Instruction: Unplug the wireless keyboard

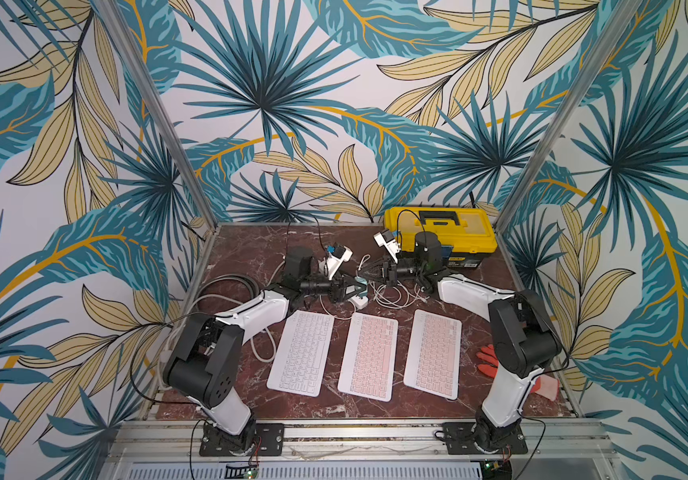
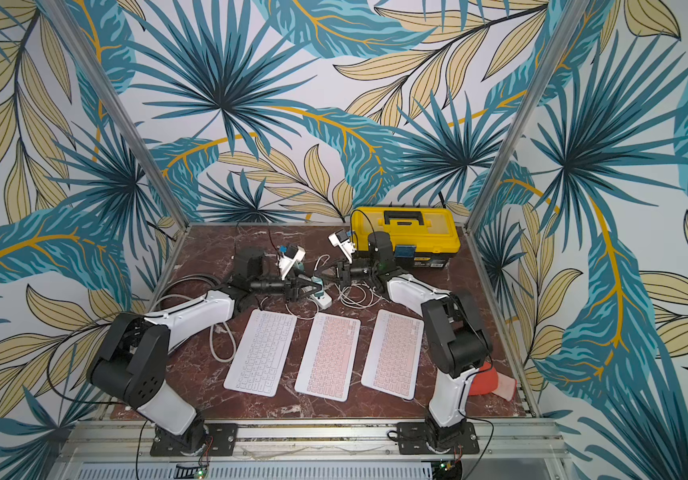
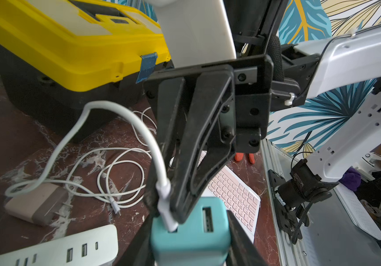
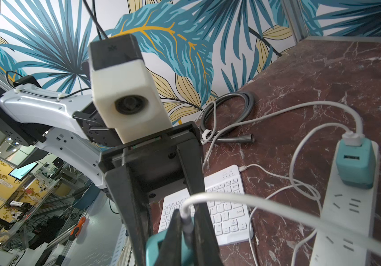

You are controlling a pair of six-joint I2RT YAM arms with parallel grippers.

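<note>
In the left wrist view a teal USB charger (image 3: 188,243) is held in my left gripper, at the bottom of the frame. A white cable plug (image 3: 166,204) enters its top, between the fingers of my right gripper, which reach down onto it from above. Whether they grip it is unclear. The right wrist view shows a second teal adapter (image 4: 356,164) with cables, on a white power strip (image 4: 345,221). Three keyboards (image 1: 300,352) lie along the front of the table, one white and the others pinkish.
A yellow toolbox (image 1: 463,236) sits at the back right. Coiled cables, a pale charger (image 3: 35,204) and a thick grey cable loop lie around the grippers. Red gloves (image 2: 487,384) lie at the right front.
</note>
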